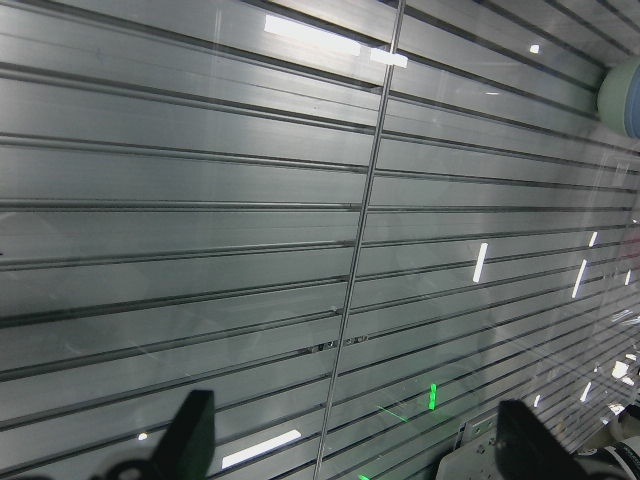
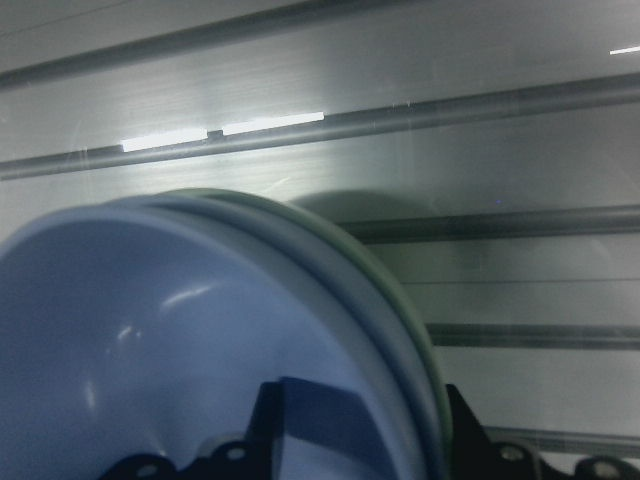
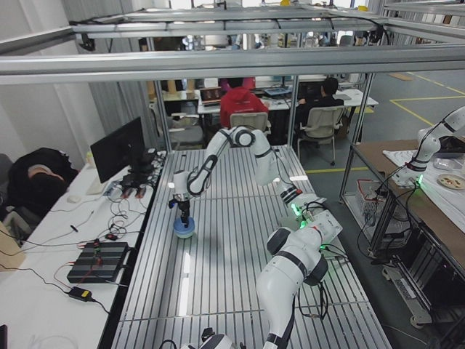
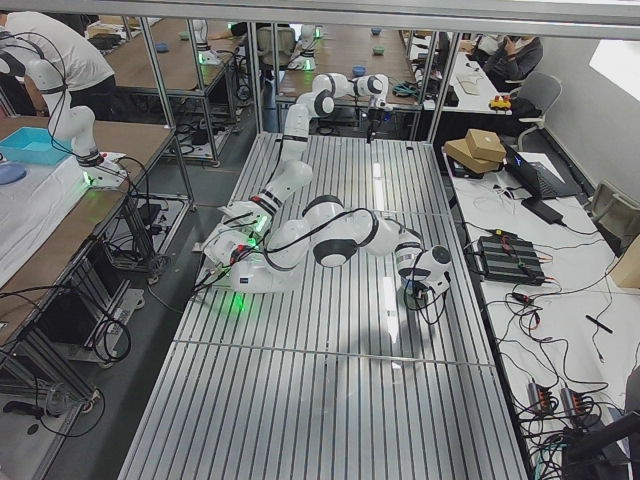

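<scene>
A stack of bowls (image 3: 184, 228), two blue inside a green one, sits on the slatted metal table; in the right wrist view the inner blue bowl (image 2: 150, 300) fills the lower left. My right gripper is over the stack's rim, one finger inside the bowl and one outside, apparently open. My left gripper hangs over bare slats, its fingers wide apart, with a bowl's edge (image 1: 620, 100) at the top right of that wrist view.
The slatted table (image 4: 310, 410) is largely clear apart from both arms. A white side table (image 3: 51, 313) with a monitor, cables and black boxes runs along one side; a neighbouring bench with another arm stands opposite.
</scene>
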